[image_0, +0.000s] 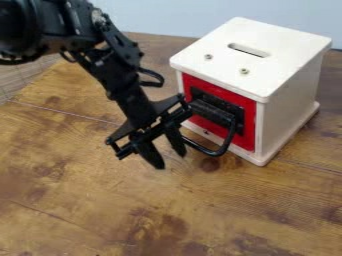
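A white box (286, 92) with a slot and two screws on top stands at the right. Its red front panel (198, 123) carries a black fitting with a bent black handle (223, 147) that reaches down and out. My black gripper (150, 150) hangs from the upper left, just left of the handle, its fingers angled downward over the wooden table. Whether anything is between the fingers is hard to tell against the dark shapes.
The wooden table (94, 210) is clear in the front and left. A pale wall (160, 15) runs along the back.
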